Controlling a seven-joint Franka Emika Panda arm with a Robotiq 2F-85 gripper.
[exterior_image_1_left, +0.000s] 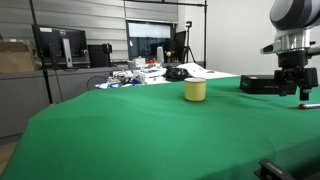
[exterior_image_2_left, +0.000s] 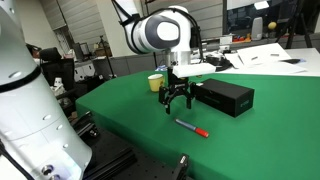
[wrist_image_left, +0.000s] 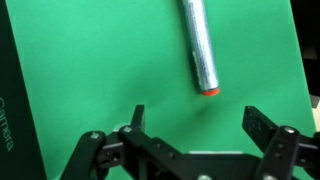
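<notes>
A silver marker with a red end (wrist_image_left: 203, 50) lies on the green table, in the upper middle of the wrist view. My gripper is open with nothing between its fingers; the marker's red tip points toward the gap. Exterior view 2 has the gripper (exterior_image_2_left: 178, 103) above the table, just behind the marker (exterior_image_2_left: 192, 128). At the right edge of exterior view 1, the marker (exterior_image_1_left: 309, 106) is partly cut off, with the gripper (exterior_image_1_left: 293, 92) over it.
A black box (exterior_image_2_left: 225, 96) stands close beside the gripper. The yellow cup (exterior_image_1_left: 195, 90) is farther off on the table. Papers and cables lie at the back. Much of the green surface (exterior_image_1_left: 110, 135) is clear.
</notes>
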